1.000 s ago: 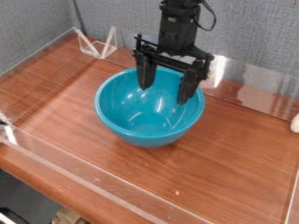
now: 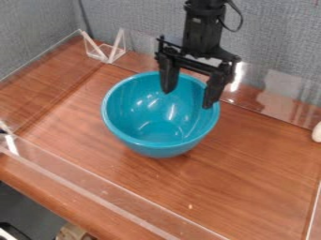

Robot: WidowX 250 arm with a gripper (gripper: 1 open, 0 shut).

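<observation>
A turquoise plastic bowl (image 2: 157,131) rests on the wooden surface in the middle of the view. The black gripper (image 2: 189,82) hangs over the bowl's back part, its fingers spread wide apart, one over the middle of that part and the other near the right rim. Nothing shows between them. Whether either finger touches the bowl is not clear.
A clear plastic bracket (image 2: 103,47) is at the back left against the grey wall. A white object (image 2: 316,131) sits at the right edge. Clear strips run along the front and back of the wooden top (image 2: 251,183), which is mostly free.
The gripper has moved slightly to the right in the view. The bowl looks unchanged.
</observation>
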